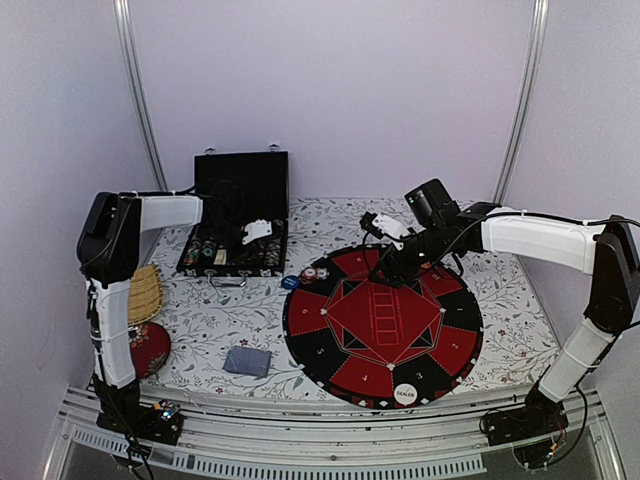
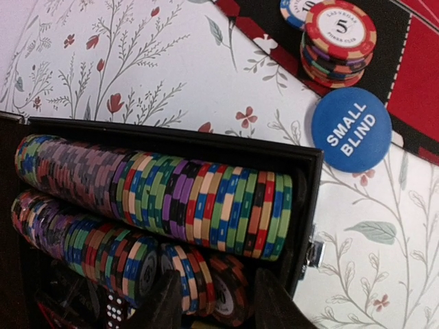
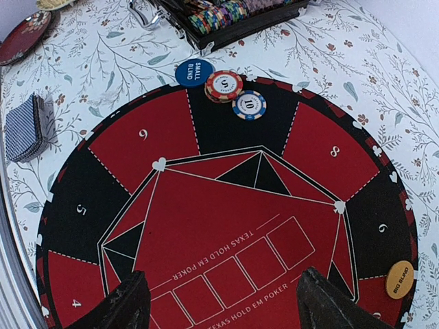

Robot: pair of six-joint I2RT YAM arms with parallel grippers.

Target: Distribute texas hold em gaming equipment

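Observation:
My left gripper is over the chip case (image 2: pixel 312 205), fingers apart above short chip stacks (image 2: pixel 192 277) in its lower row, beside long chip rows (image 2: pixel 206 205). My right gripper hangs open above the red and black poker mat (image 3: pixel 206 199). At the mat's left edge are the blue SMALL BLIND button (image 2: pixel 351 129), a stack topped by a red 5 chip (image 2: pixel 341 26) and a blue 10 chip (image 3: pixel 249 105). The yellow BIG BLIND button (image 3: pixel 399 279) lies on the mat, as does the white DEALER button (image 1: pixel 405 394).
A deck of blue-backed playing cards lies on the table left of the mat. A wicker basket (image 1: pixel 144 294) and a round red cushion-like item (image 1: pixel 148 350) are at the far left. The case lid (image 1: pixel 240 175) stands up at the back.

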